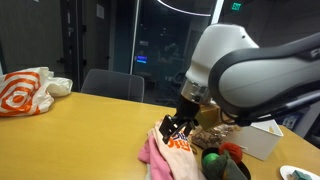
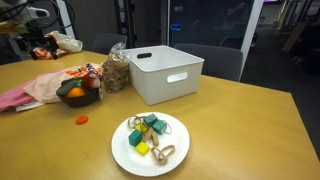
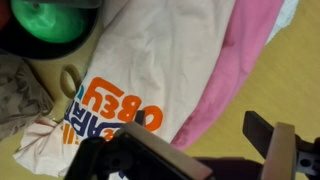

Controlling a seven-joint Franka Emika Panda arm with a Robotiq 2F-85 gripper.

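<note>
My gripper (image 1: 178,127) hangs over the cloths, its fingers apart and empty. A white cloth with orange lettering (image 3: 129,95) lies below it in the wrist view, on top of a pink cloth (image 3: 234,65). The gripper's dark fingers (image 3: 139,153) show along the bottom of that view, above the cloth and the bare table. In exterior view 2 the pink cloth (image 2: 18,97) reaches to the left edge, and the gripper (image 2: 45,50) is above it.
A dark bowl (image 2: 81,98) with colourful items stands beside the cloths. Nearby are a brown bag (image 2: 116,73), a white bin (image 2: 166,76) and a white plate (image 2: 122,153) of small pieces. A patterned bag (image 1: 28,92) lies far left. The table between the patterned bag and the cloths is free.
</note>
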